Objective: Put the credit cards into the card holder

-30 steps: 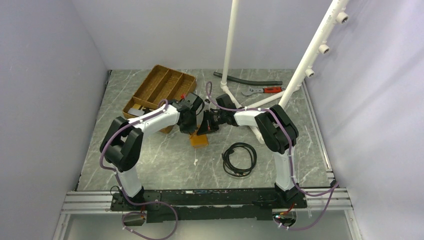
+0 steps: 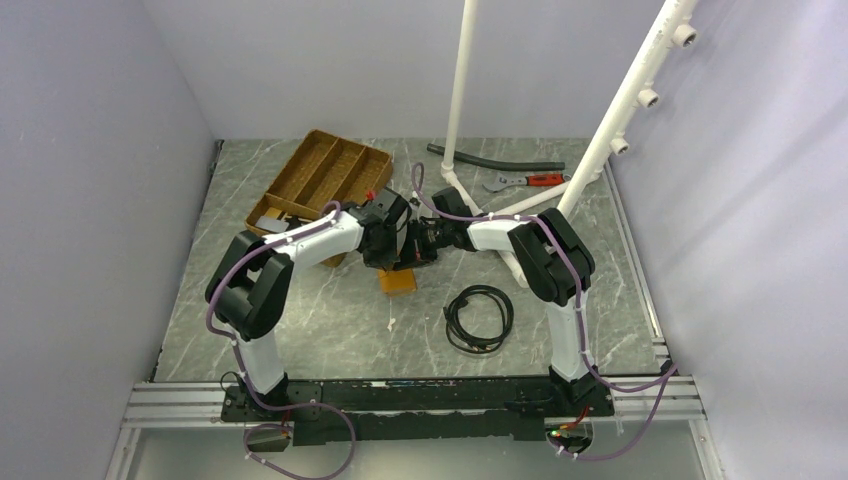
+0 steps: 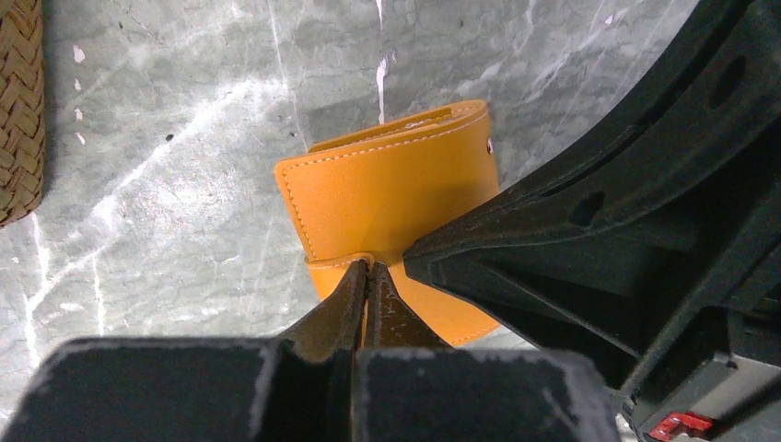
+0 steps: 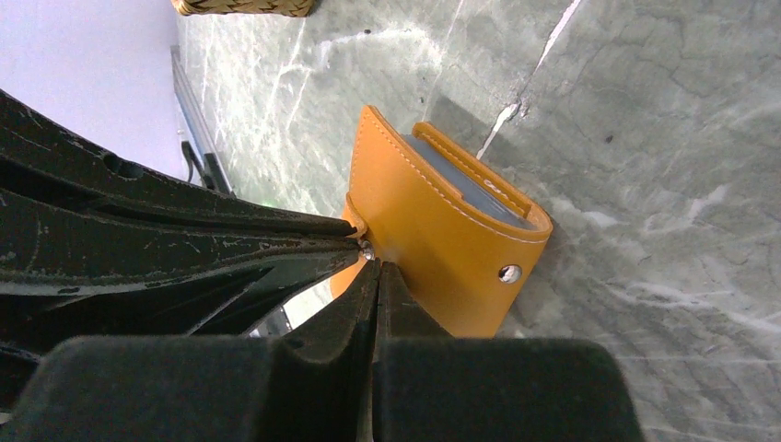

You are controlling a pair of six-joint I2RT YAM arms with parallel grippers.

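An orange stitched card holder stands on the table below both grippers. In the right wrist view, grey edges show inside its open top; whether they are cards or sleeves I cannot tell. My left gripper is shut at the edge of the holder's strap, which curls up between its fingertips. Beside it, my right gripper is shut against the holder's face, nothing visible between its fingers. A metal snap shows near the holder's corner. The arms partly cover the holder from above.
The brown woven tray with compartments stands at back left, a few small items in its near-left part. A coiled black cable lies at right front. White pipes, a wrench and a dark tube occupy the back right.
My left arm has shifted slightly to the right, bringing its gripper closer to the right one over the holder. The right arm and the holder stay almost in place.
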